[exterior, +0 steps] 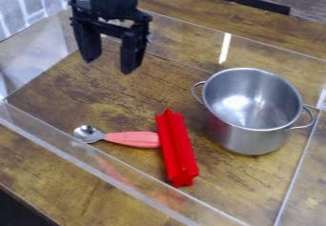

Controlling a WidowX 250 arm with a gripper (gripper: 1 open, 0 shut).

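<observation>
The black gripper [110, 51] hangs at the upper left over bare wood, open, with its two fingers apart and nothing between them. A steel pot [251, 111] with two side handles stands at the right. In front of it lies a red elongated object [176, 149]. To its left lies a spoon with a pink handle [132, 138], its metal bowl pointing left.
A clear low barrier runs along the left and front of the wooden work surface [76, 106]. The middle and left of the surface are mostly bare.
</observation>
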